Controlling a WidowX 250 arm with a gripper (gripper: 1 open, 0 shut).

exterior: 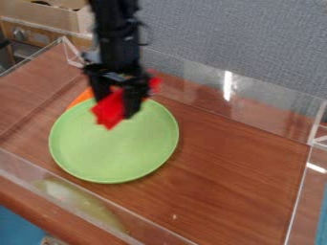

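Note:
My black gripper [118, 88], blurred by motion, is shut on a red object [110, 109] above the upper part of a green plate [115, 153]. An orange item [79, 99] shows just behind the plate's upper left, partly hidden by the gripper.
A wooden table [236, 187] with clear edging along its sides has free room to the right. A pale elongated item [79, 204] lies at the front left, and a cardboard box [32, 11] stands at the back left.

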